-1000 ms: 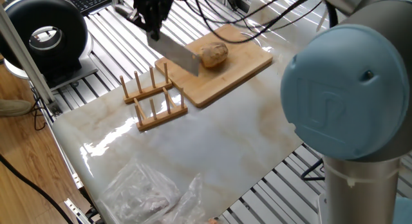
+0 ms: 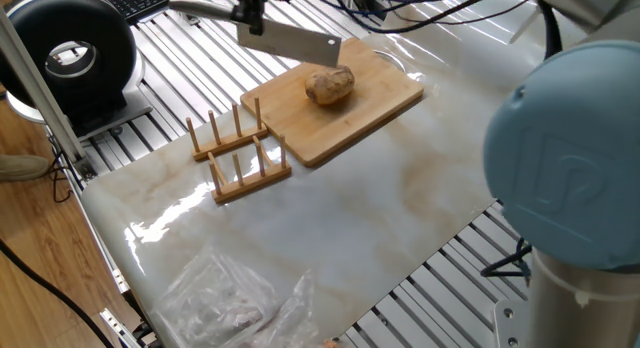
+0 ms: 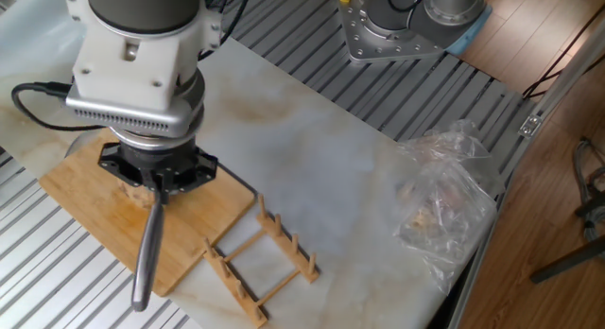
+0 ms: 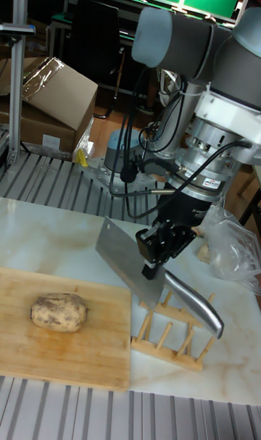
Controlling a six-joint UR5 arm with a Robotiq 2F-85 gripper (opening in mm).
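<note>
A cleaver with a broad steel blade (image 2: 290, 45) is held up in the air, my gripper (image 2: 250, 24) shut on it near where blade and handle meet. In exterior view 2 its metal handle (image 3: 146, 258) points toward the camera, while the blade is hidden there. Exterior view 3 shows the blade (image 4: 122, 256) tilted above the table, with the gripper (image 4: 153, 271) over it. A brown potato (image 2: 330, 86) lies on the wooden cutting board (image 2: 305, 138); in exterior view 1 the blade appears just behind it, apart from it.
Beside the board stands a wooden rack (image 2: 250, 183) with upright pegs, empty. A clear plastic bag (image 3: 449, 201) lies at the table's other end. Bare marble-patterned tabletop (image 2: 350, 218) stretches between bag and board. Cables (image 2: 440, 3) hang near the arm.
In exterior view 1 the cleaver has moved up and right, and its blade has swung from a steep slant to nearly level. The arm's blue joint has shifted right. Potato, board and rack are unmoved.
</note>
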